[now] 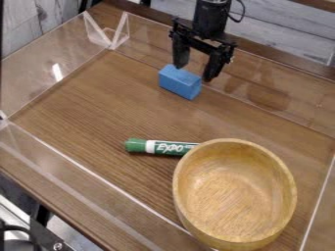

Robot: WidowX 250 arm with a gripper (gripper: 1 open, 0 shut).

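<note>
My black gripper (197,56) hangs at the top centre of the table, its fingers pointing down and spread open. Just below it, slightly left, a blue rectangular block (179,81) lies on the wood, with nothing seen held between the fingers.
A green Expo marker (161,146) lies near the middle. A large yellow bowl (233,194) fills the lower right. The wooden tabletop (78,108) is clear on the left and at the upper right, with clear panels along its edges.
</note>
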